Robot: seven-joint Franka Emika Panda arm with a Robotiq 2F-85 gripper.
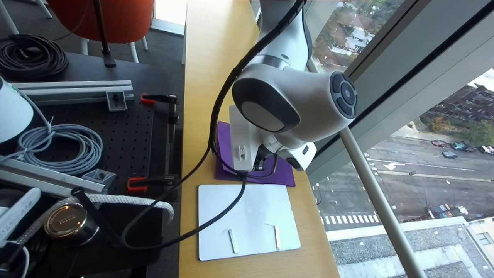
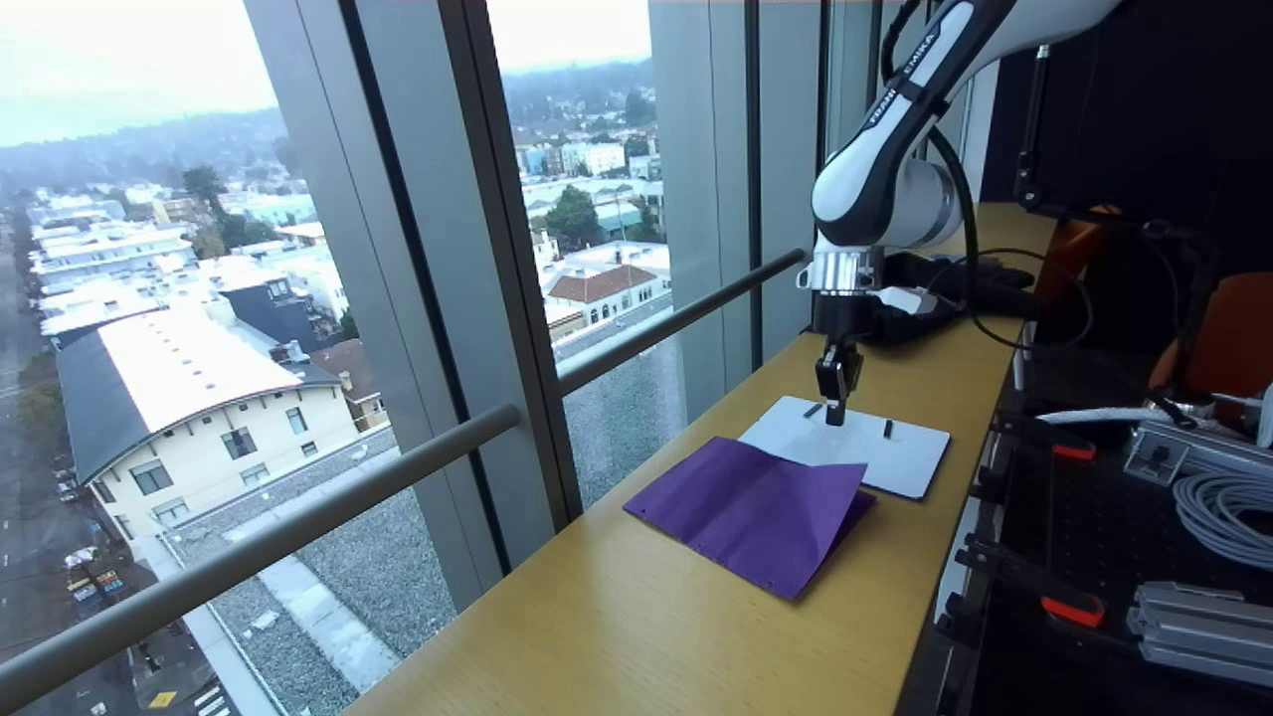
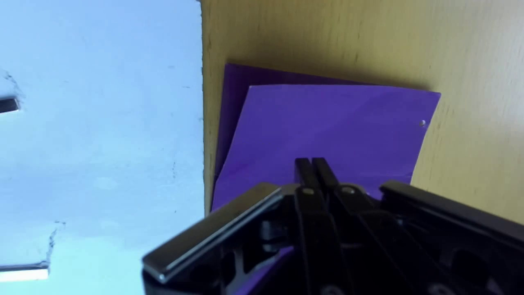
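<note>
A purple sheet (image 2: 740, 513) lies folded over on the wooden counter, its upper layer raised at one corner and skewed against the layer beneath. My gripper points down over it in the wrist view, its two black fingertips close together with hardly a gap showing. Nothing is visible between them, and whether they fully meet is unclear. From the second exterior view, the gripper (image 2: 834, 416) appears against the white board, above the purple sheet. The arm covers much of the sheet (image 1: 283, 175) in the first exterior view.
The white board (image 1: 259, 208), with two small strips (image 1: 232, 241) on it, lies flat beside the sheet. A window rail (image 1: 377, 197) runs along one side. Black cable loops beside the arm. Bare counter (image 2: 597, 621) lies beyond the sheet.
</note>
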